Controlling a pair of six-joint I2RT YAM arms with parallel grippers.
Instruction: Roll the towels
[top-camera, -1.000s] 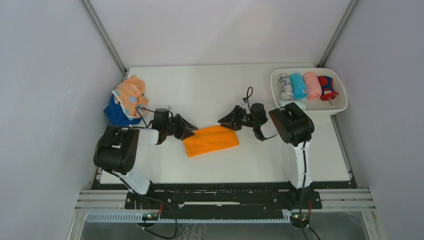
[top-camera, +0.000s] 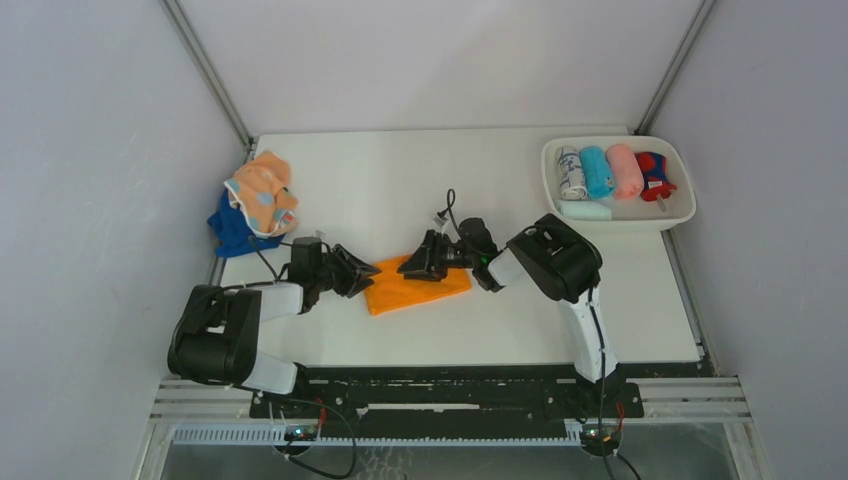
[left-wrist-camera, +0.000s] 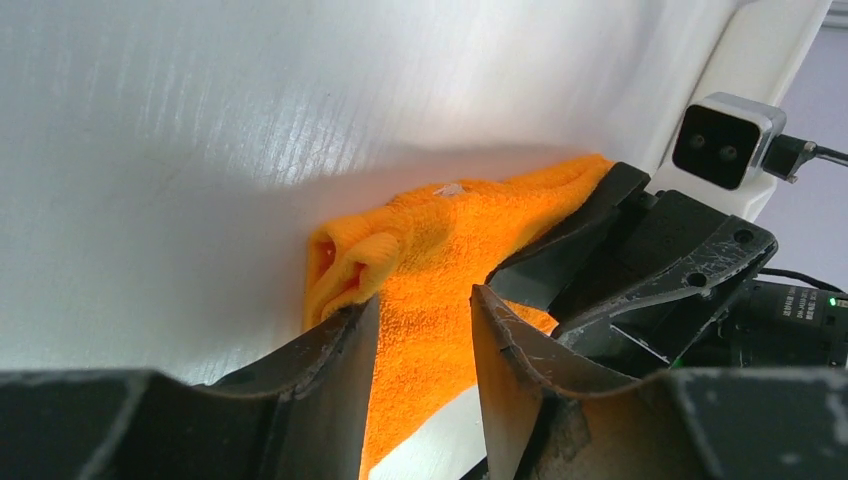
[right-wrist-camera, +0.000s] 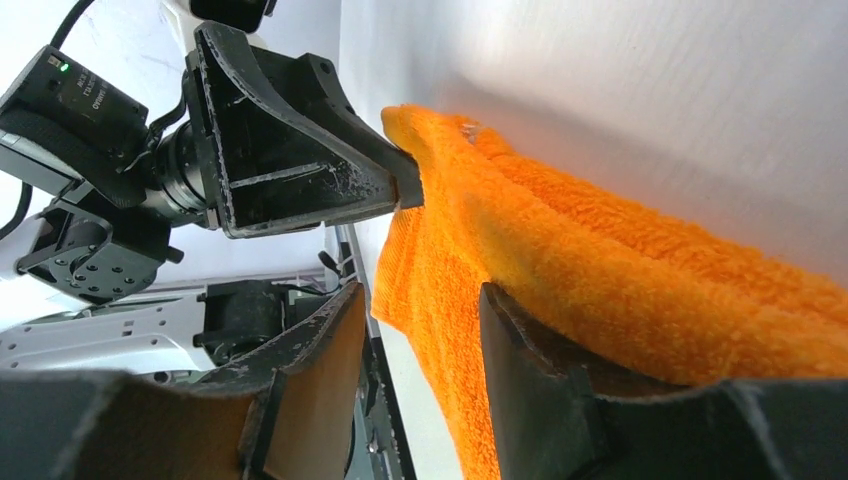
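An orange towel (top-camera: 420, 290) lies folded into a strip on the white table, slightly slanted, partly under my right gripper (top-camera: 408, 270). Its far edge shows a loose curled corner (left-wrist-camera: 358, 272) beside one finger of my left gripper. That gripper is part open over the towel's left end, with orange cloth visible between and beyond its fingers. In the right wrist view, my right gripper also has a gap between its fingers, and a raised fold (right-wrist-camera: 620, 270) runs past its right finger. Whether either pair touches the cloth is hard to tell.
A white bin (top-camera: 684, 212) at the back right holds several rolled towels. On the left edge lie a blue towel (top-camera: 232, 230) and a peach spotted towel (top-camera: 262, 190) in a heap. The table's back middle and front are clear.
My right gripper has come left and nearer the front, now over the towel's middle. The left gripper moved slightly left and toward the front. The towel's far edge looks more bunched.
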